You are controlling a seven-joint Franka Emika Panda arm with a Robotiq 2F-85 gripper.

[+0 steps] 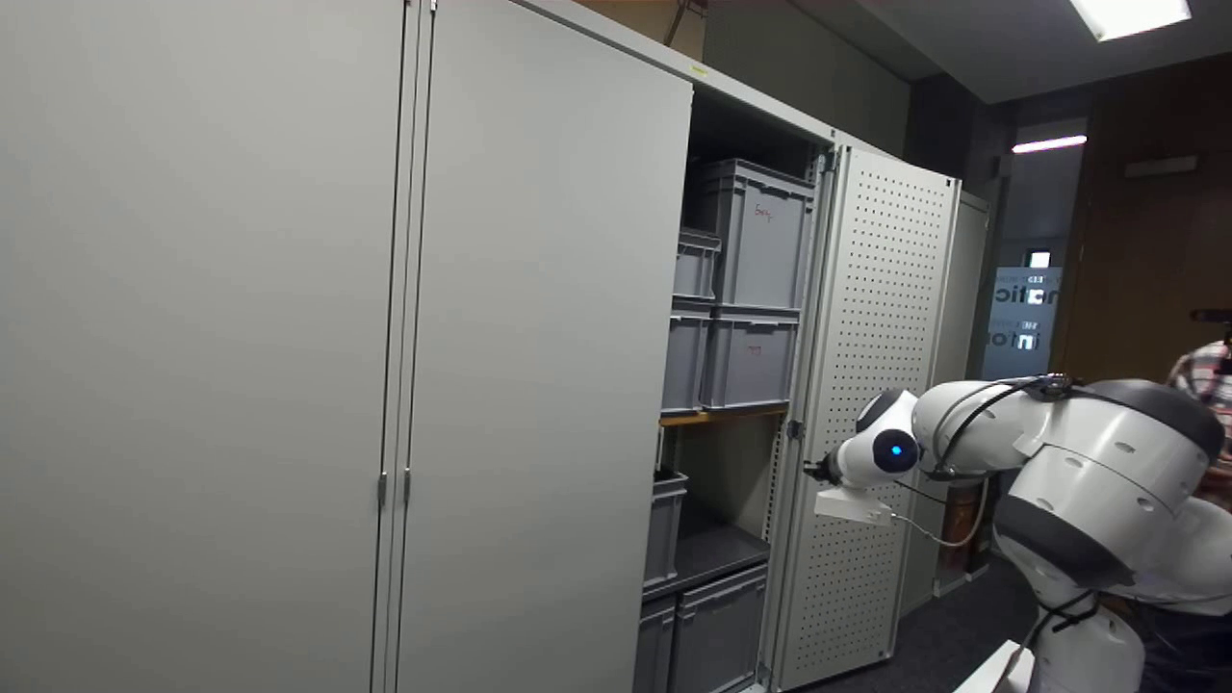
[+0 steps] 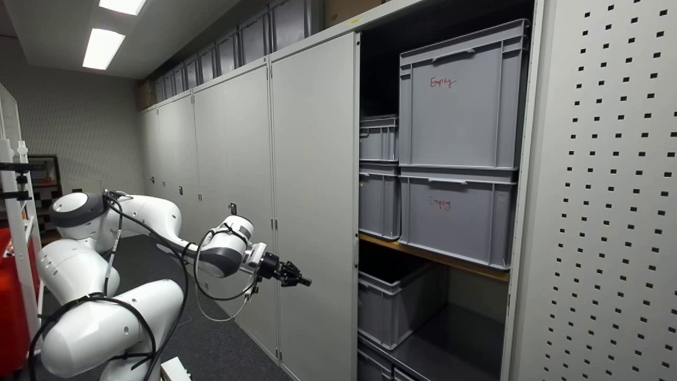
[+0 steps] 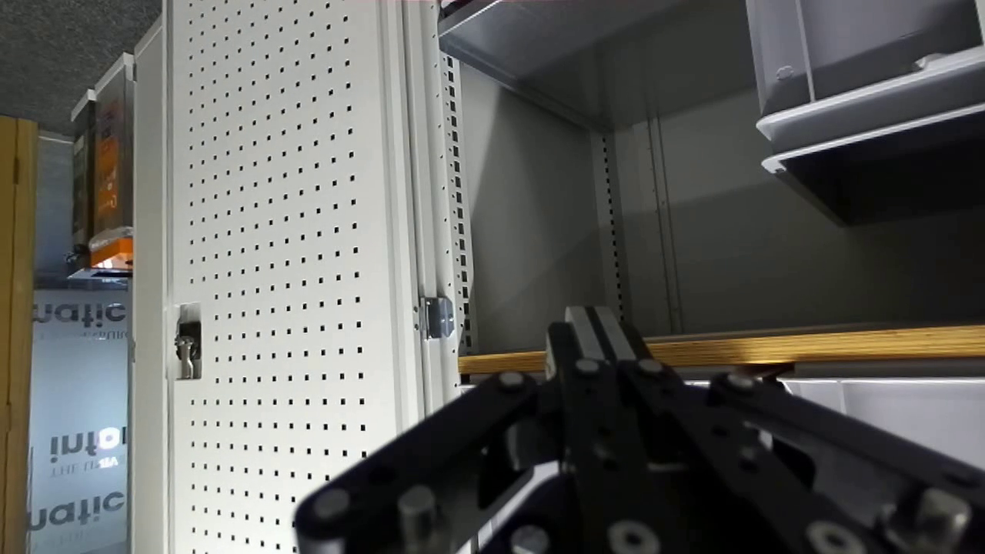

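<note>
My gripper [image 2: 303, 280] is shut, with nothing showing between its fingers; in the wrist view its fingertips [image 3: 591, 318] meet in front of the cabinet's wooden shelf edge [image 3: 739, 348]. It hangs in the air before the cabinet. The perforated cabinet door [image 1: 889, 266] stands swung open on the right, and in the wrist view it fills the left with its latch recess [image 3: 188, 342]. Another door [image 2: 317, 190] of the cabinet is closed. Whether my fingers are close to any surface, I cannot tell.
Grey bins marked "Empty" [image 2: 460, 114] are stacked on the upper shelf, and an open grey bin [image 2: 393, 311] sits on the lower one beside a bare stretch of shelf. A person [image 1: 1207, 381] is partly visible at the right edge.
</note>
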